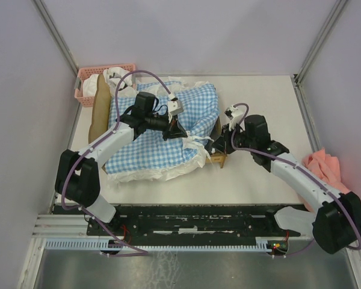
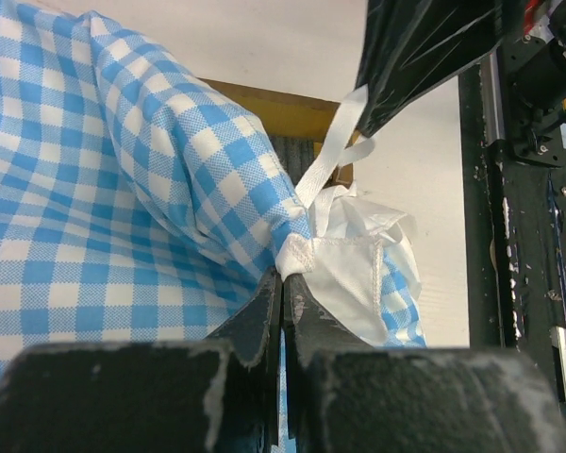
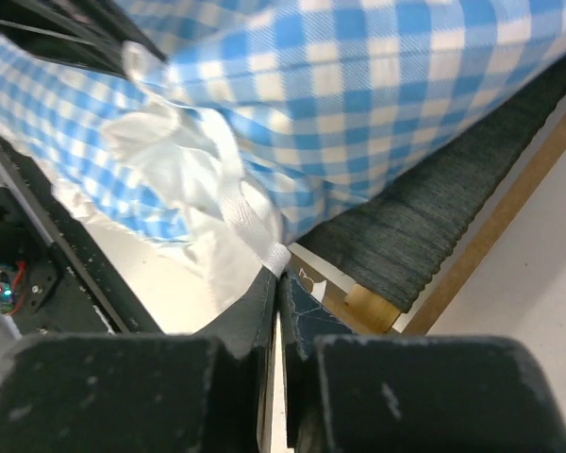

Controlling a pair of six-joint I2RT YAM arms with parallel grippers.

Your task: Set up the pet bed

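Note:
The blue-and-white checked cover (image 1: 145, 147) with white trim lies over the pet bed, rumpled towards its right side. My left gripper is shut on the white fabric edge (image 2: 344, 274) at the cover's corner. A thin white strap (image 3: 234, 189) runs from that corner to my right gripper, whose fingers are close together around its end. In the left wrist view the strap (image 2: 332, 142) stretches up to the right fingers (image 2: 370, 99). The wooden bed frame (image 3: 500, 222) and dark ribbed base (image 3: 410, 222) show beside the cover's edge.
A pink basket (image 1: 79, 90) with white cloths (image 1: 115, 76) stands at the back left. Against the bed's left side is a brown panel (image 1: 100, 107). Pink cloth (image 1: 325, 167) lies at the right edge. The table (image 1: 265, 93) is clear at the back right.

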